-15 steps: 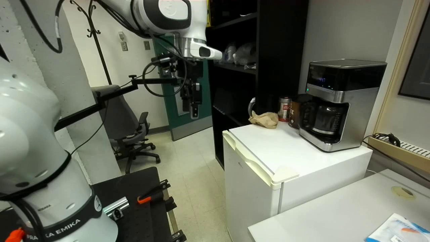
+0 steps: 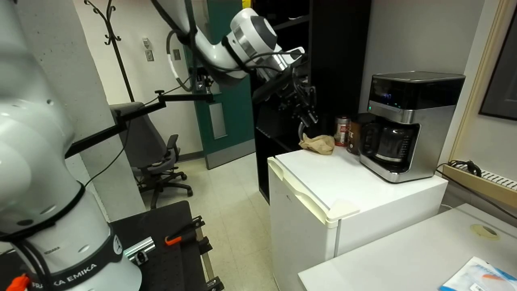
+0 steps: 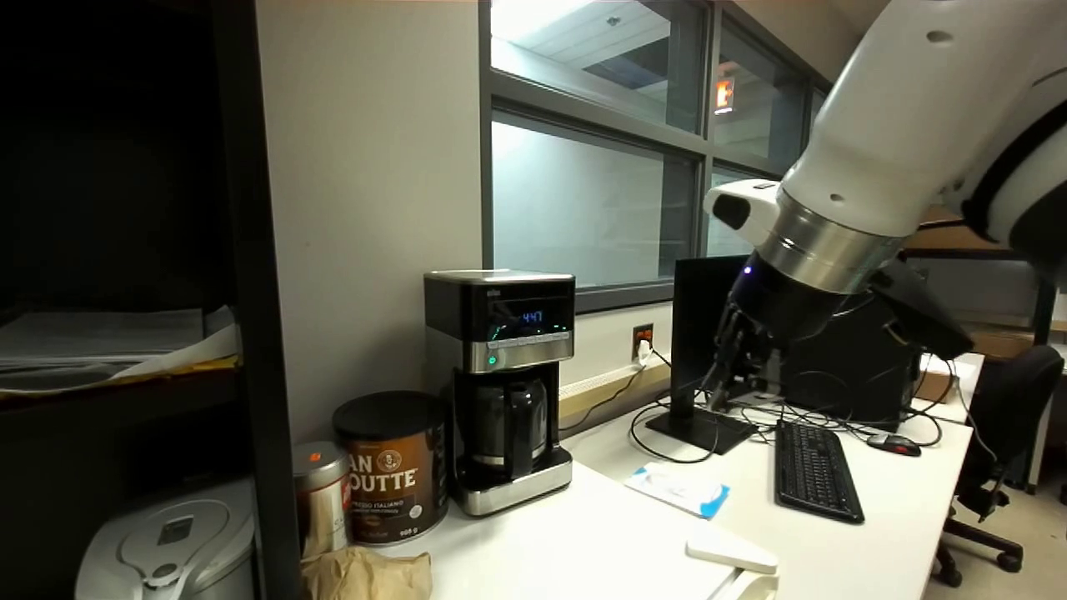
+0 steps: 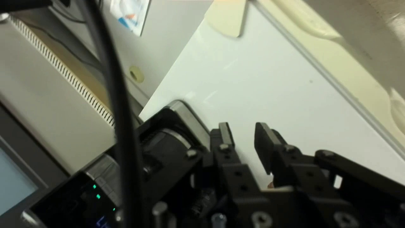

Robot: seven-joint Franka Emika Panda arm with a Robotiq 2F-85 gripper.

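My gripper (image 2: pixel 310 119) hangs in the air near the back of the white fridge top (image 2: pixel 315 169), tilted. The wrist view shows its two fingers apart, partly open, with only bare white surface visible through the gap between the fingertips. A crumpled brown paper bag (image 2: pixel 318 144) lies at the rear of the fridge top, below the gripper in exterior view 1. To the right stands a silver and black coffee maker (image 2: pixel 412 126) with its glass carafe (image 2: pixel 391 144) in place. No contact with anything shows.
A brown coffee tin (image 3: pixel 392 467) and a smaller metal can (image 3: pixel 322 500) stand beside the coffee maker. A black shelf (image 2: pixel 339 53) rises close behind the gripper. The front of the fridge top is clear. On the lower desk lies a white and blue packet (image 3: pixel 680 488).
The arm has swung right, from in front of the green door toward the fridge and shelf. Its gripper went from pointing straight down to tilted. Objects on the fridge have not moved.
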